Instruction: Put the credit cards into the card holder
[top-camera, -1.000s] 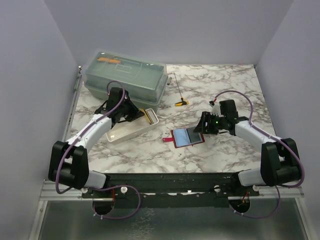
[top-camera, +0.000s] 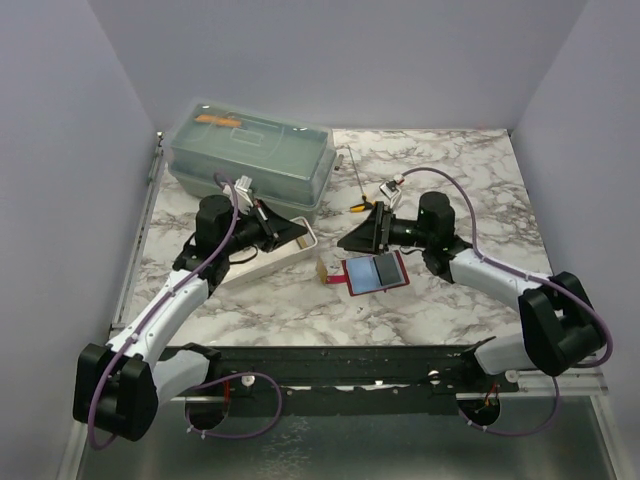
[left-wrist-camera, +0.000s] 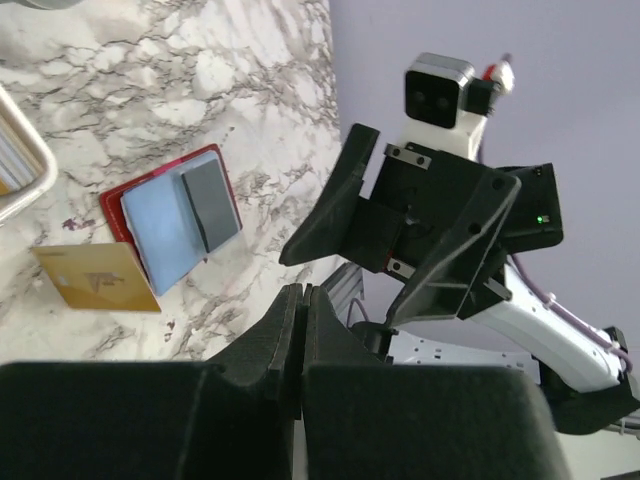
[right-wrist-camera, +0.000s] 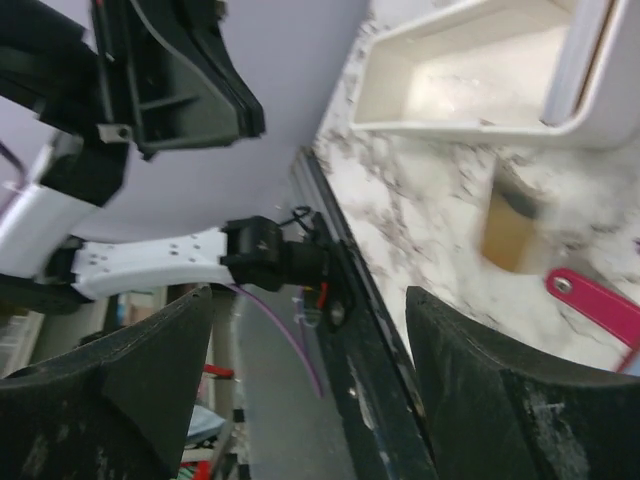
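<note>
A gold card is falling onto the marble beside the red-edged card holder (top-camera: 376, 274), which has light blue and dark grey faces and a red strap; the card is blurred in the right wrist view (right-wrist-camera: 510, 230). My left gripper (top-camera: 280, 231) is shut above the white tray's right end, nothing visible between its fingertips. My right gripper (top-camera: 365, 238) stands open over the far side of the holder, its fingers seen large in the left wrist view.
The white tray (top-camera: 250, 272) holds more cards at its right end. A teal lidded box (top-camera: 250, 165) stands behind it. A yellow-handled tool (top-camera: 362, 204) lies at the back. The right of the table is clear.
My right gripper has moved left to above the holder. My left gripper has shifted toward the front, and a gold card now shows in the air, dropping left of the holder.
</note>
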